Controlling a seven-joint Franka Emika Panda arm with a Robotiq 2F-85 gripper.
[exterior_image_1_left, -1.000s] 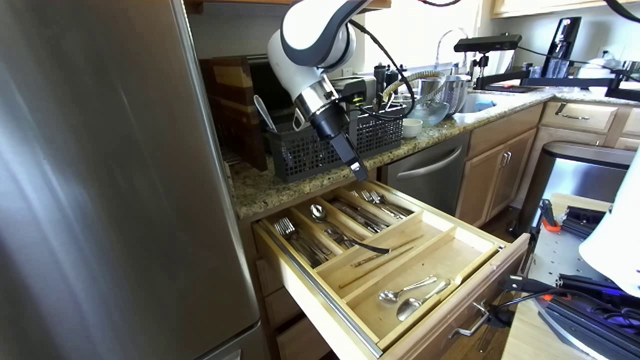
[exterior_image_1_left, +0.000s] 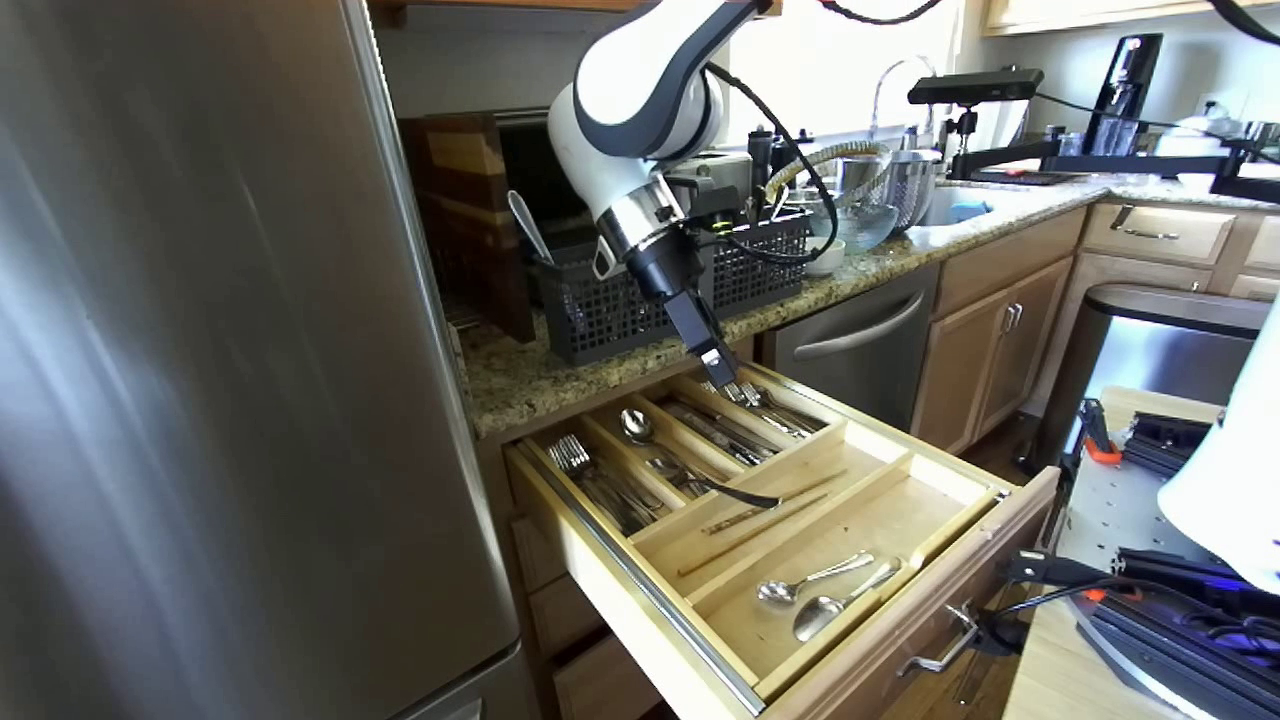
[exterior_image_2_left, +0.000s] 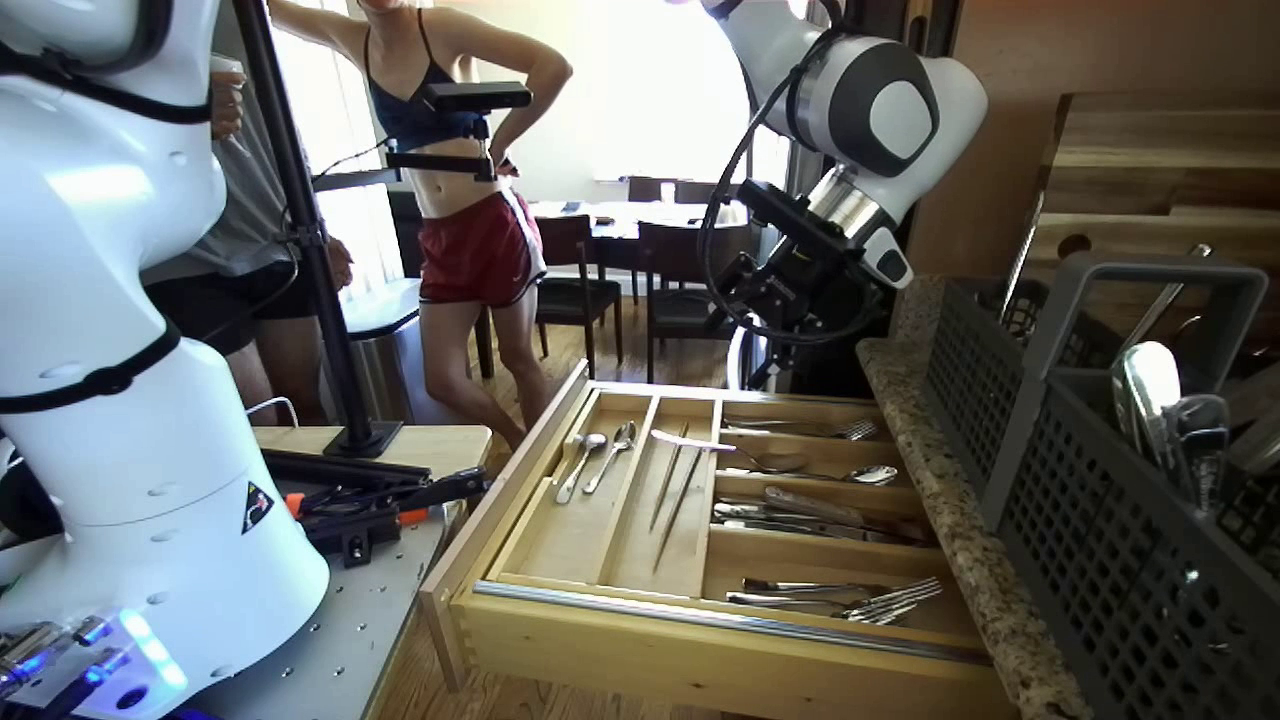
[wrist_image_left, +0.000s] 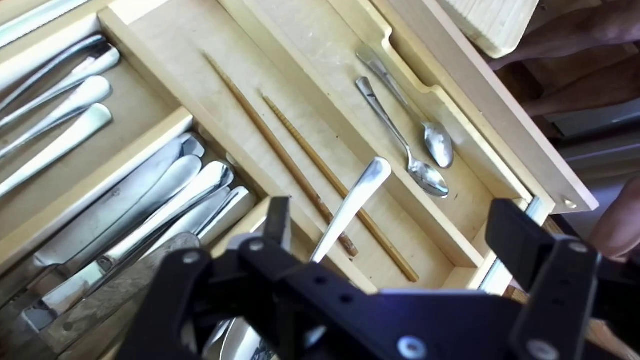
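Note:
My gripper (exterior_image_1_left: 719, 364) hangs above the back of the pulled-out cutlery drawer (exterior_image_2_left: 720, 654), over its far-side compartments. The wrist view shows my gripper open, its fingers wide apart and nothing held between them. Below them, a utensil handle (wrist_image_left: 352, 207) slants across a divider and over two wooden chopsticks (wrist_image_left: 318, 161). Two small spoons (wrist_image_left: 427, 178) lie side by side in the front compartment. Knives (exterior_image_2_left: 792, 512) fill one rear compartment, and forks (exterior_image_2_left: 882, 604) occupy another. A large spoon (exterior_image_1_left: 636, 424) rests in the compartment between forks and knives.
Behind the drawer, a dark grey dish rack (exterior_image_1_left: 612, 314) stands on the granite counter (exterior_image_1_left: 516, 382), close to the arm. The refrigerator (exterior_image_1_left: 240, 360) borders the left side. Wooden dividers separate the compartments. Two people stand beyond the drawer in exterior view 2.
In exterior view 1 the arm has shifted slightly right, and the gripper has come down a little, nearer the rear of the drawer. The cutlery looks unmoved.

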